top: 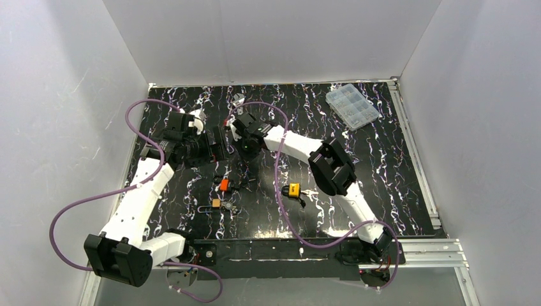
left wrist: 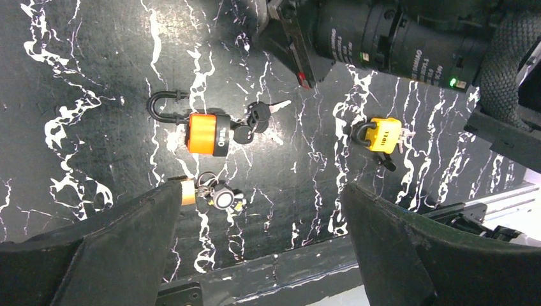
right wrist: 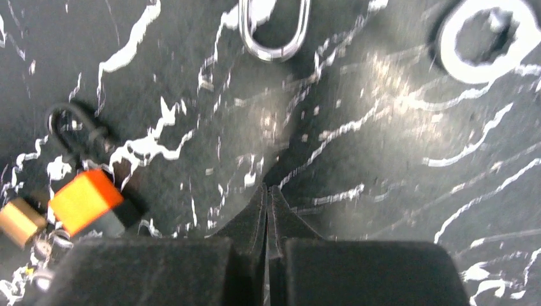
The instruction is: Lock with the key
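In the right wrist view, my right gripper is shut, nothing between its fingertips. Ahead of it, apart from the fingers, the silver shackle of a padlock lies at the top edge; its body is out of that view. An orange padlock lies with its black shackle swung open and black-headed keys beside it. A yellow padlock with keys lies farther right. Near the front is a small brass padlock with a key bunch. My left gripper stands open and empty above the table.
A ring-ended tool lies right of the shackle in the right wrist view. A clear divided box stands at the back right. The table's right side is mostly bare. A purple cable loops over the right arm.
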